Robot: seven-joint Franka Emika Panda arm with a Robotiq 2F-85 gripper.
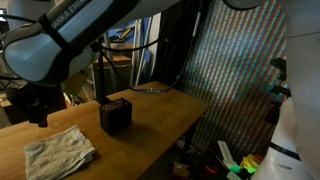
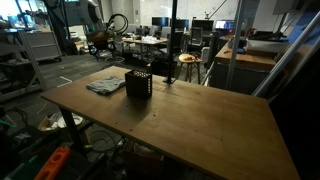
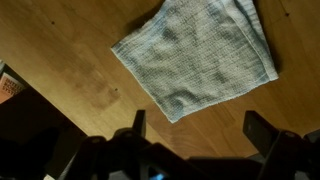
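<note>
A light grey-blue cloth (image 3: 198, 55) lies flat on the wooden table, filling the upper middle of the wrist view. Its lower corner points toward my gripper, which stands open with its two dark fingers wide apart and nothing between them. From the side, the cloth (image 1: 58, 153) shows a few wrinkles, and the gripper (image 1: 40, 112) hangs above and beyond it, partly lost against the dark background. In the second exterior view the cloth (image 2: 105, 86) rests near the table's far left corner; I cannot make out the gripper there.
A black perforated box (image 1: 116, 117) stands upright on the table close beside the cloth. Most of the wooden table (image 2: 220, 115) beyond the box is bare.
</note>
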